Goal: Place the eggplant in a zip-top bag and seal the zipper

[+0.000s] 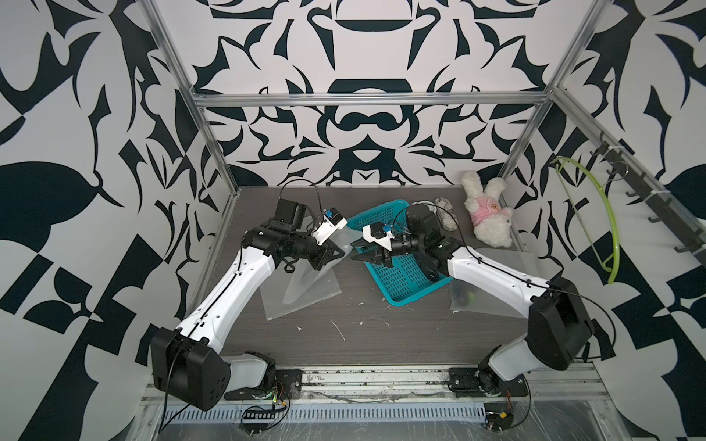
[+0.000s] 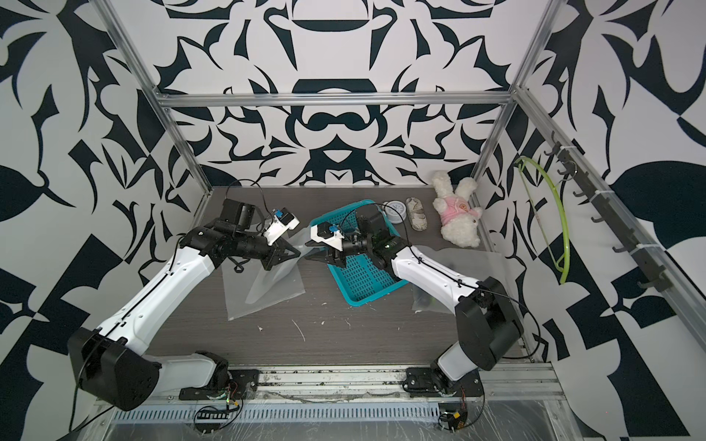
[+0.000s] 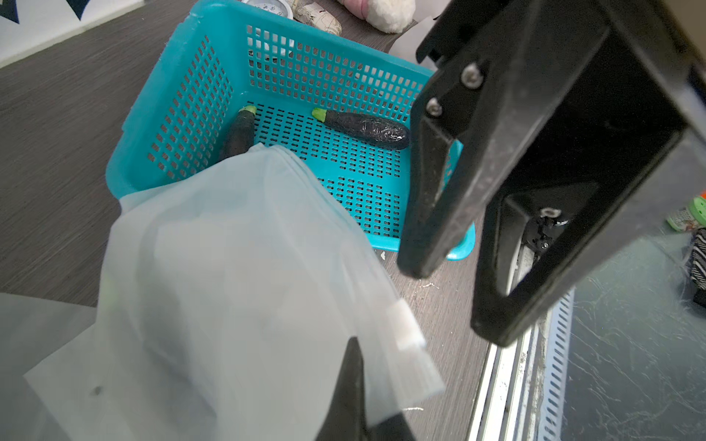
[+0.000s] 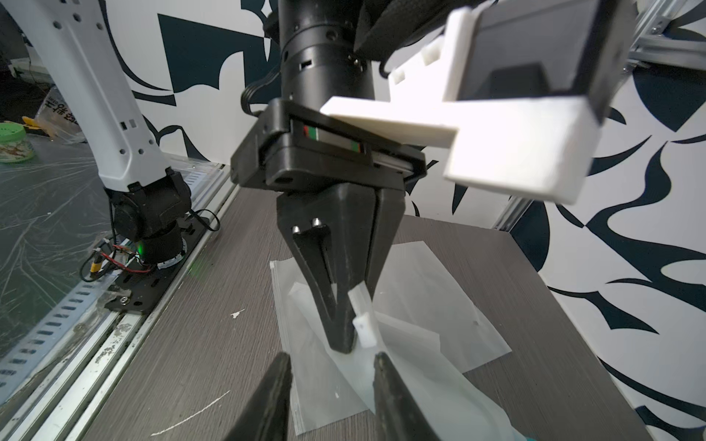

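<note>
My left gripper is shut on the edge of a translucent zip top bag (image 3: 235, 279), which drapes down beside the blue basket (image 3: 147, 125). My right gripper is open and close to the left one, near the bag's edge. In the left wrist view two dark eggplants, one (image 3: 364, 129) lying crosswise and one (image 3: 239, 136) partly hidden by the bag, lie in the basket.
Another flat bag (image 2: 250, 301) lies on the table at left, another (image 1: 492, 294) at right. A plush rabbit (image 1: 489, 213) and small items sit at the back right. The front middle of the table is clear.
</note>
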